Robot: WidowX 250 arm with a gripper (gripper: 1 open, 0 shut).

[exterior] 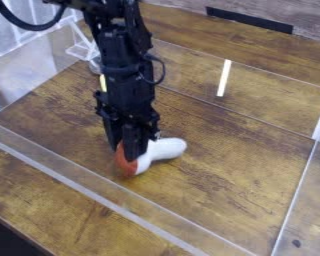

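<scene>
My black gripper (pixel 128 140) reaches down from the top to the middle-left of the table, shut on a white object (pixel 163 150) with a red-orange end (pixel 127 163). The object lies slanted at tabletop level, its white end to the right; the fingertips partly hide it.
The wooden table (pixel 243 170) is mostly clear to the right. Clear walls run along the left, front and right. A yellow item is partly hidden behind the arm at upper left, near a clear plastic stand. A white strip (pixel 224 78) lies toward the back.
</scene>
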